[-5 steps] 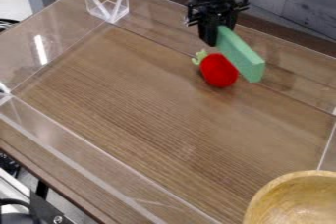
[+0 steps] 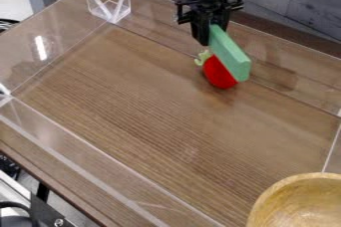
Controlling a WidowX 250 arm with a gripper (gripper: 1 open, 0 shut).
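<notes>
My black gripper [image 2: 210,24] is at the upper middle, shut on a long green block [image 2: 229,54] that hangs tilted down toward the right. Behind the block's lower end a red round object with a small green top [image 2: 213,73] rests on the wooden table [image 2: 134,121], partly hidden by the block. Whether the two touch I cannot tell.
A clear plastic holder [image 2: 112,6] stands at the upper left. A tan bowl [image 2: 296,207] is at the bottom right corner, cut by the frame. The middle and lower left of the table are clear.
The gripper and green block have moved left, so the block now covers more of the red object. The red object appears still.
</notes>
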